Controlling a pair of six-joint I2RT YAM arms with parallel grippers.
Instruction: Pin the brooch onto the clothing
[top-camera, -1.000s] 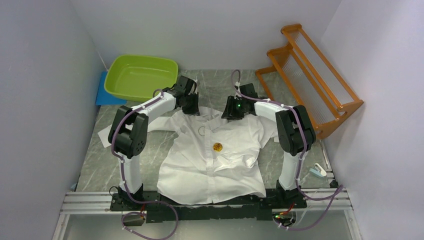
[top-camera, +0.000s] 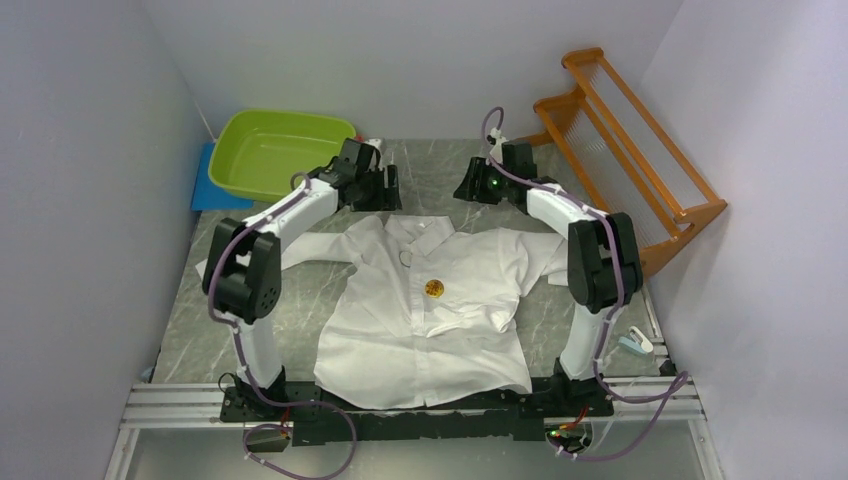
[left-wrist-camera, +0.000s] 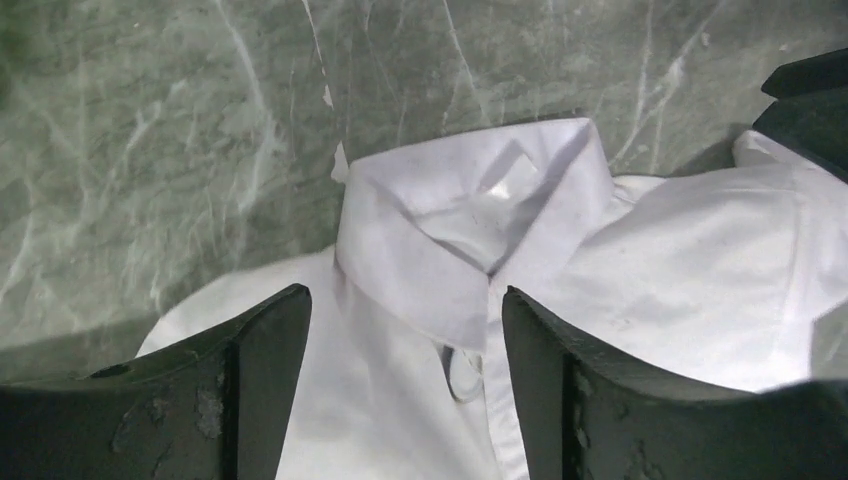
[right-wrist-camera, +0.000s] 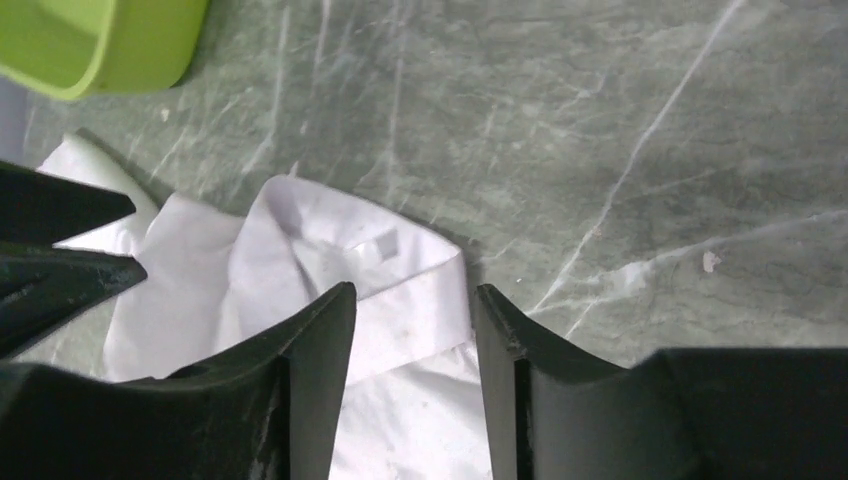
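Observation:
A white shirt (top-camera: 385, 340) lies spread on the grey table, its collar (top-camera: 433, 236) toward the back. On the shirt's front, right of the button strip, rests a round yellow brooch (top-camera: 434, 288); whether its pin goes through the cloth cannot be seen. My left gripper (top-camera: 392, 188) is open above the table behind the collar. To its right my right gripper (top-camera: 468, 183) also stands open, clear of the cloth. Between the left fingers, the wrist view shows the collar (left-wrist-camera: 410, 270) and a round white disc (left-wrist-camera: 464, 375) beneath it. Nothing is held in the right wrist view.
A green basin (top-camera: 285, 150) stands at the back left on a blue board (top-camera: 212, 190). At the back right leans a wooden rack (top-camera: 650, 150). A small stapler-like item (top-camera: 637, 341) lies at the right front. Bare table shows between the grippers.
Both grippers have moved off the collar toward the back, the right one also rightward. The collar is now uncovered and its right side lies folded down. The brooch has barely shifted.

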